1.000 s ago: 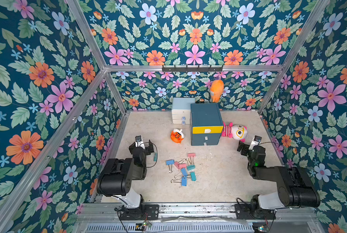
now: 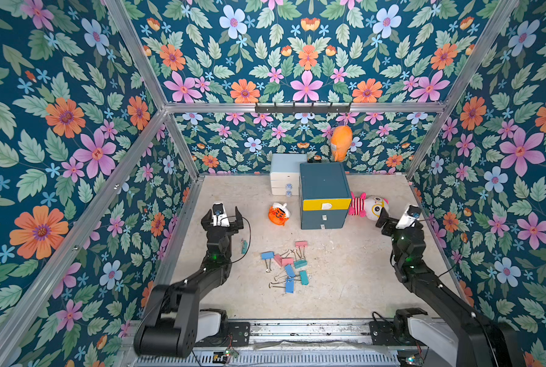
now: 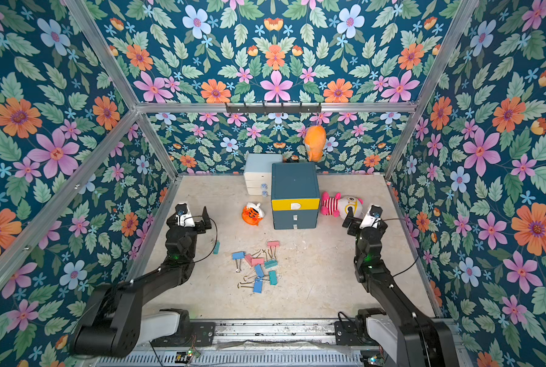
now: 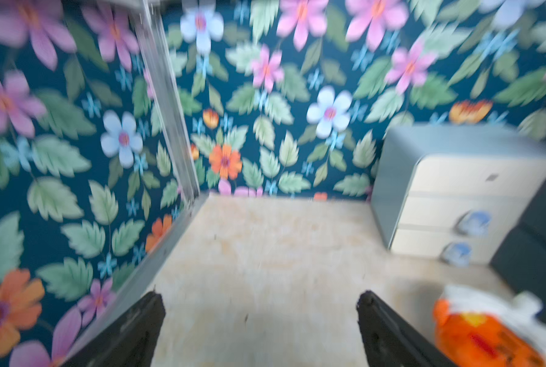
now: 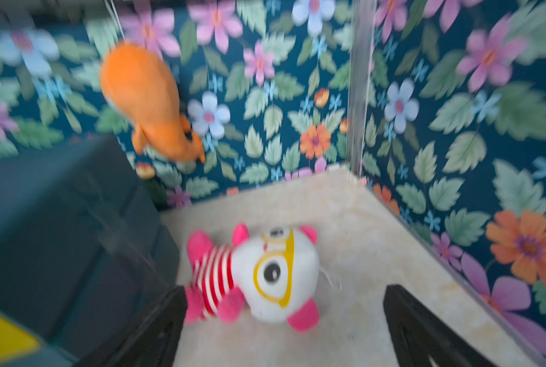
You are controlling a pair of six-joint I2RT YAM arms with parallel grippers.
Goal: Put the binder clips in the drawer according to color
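Several blue, pink and teal binder clips lie in a loose cluster at the table's middle, among them a blue clip (image 2: 267, 255), a pink clip (image 2: 301, 244) and a teal clip (image 2: 303, 278). One teal clip (image 3: 216, 247) lies apart, near the left arm. A dark blue drawer unit (image 2: 324, 180) with a yellow upper drawer (image 2: 315, 204) stands behind the cluster, all three drawers closed. My left gripper is open and empty, raised at the left, away from the clips. On the right, my right gripper is also open and empty, near the striped plush.
A small white drawer box (image 2: 283, 174) stands left of the dark unit, with an orange-and-white toy (image 2: 278, 214) in front. The striped plush (image 5: 267, 275) lies right of the unit; an orange plush (image 2: 341, 142) is behind it. The front right table area is clear.
Both arms have swung their elbows down toward the front edge, and both grippers have moved slightly up in the view. Clips and drawers look unchanged.
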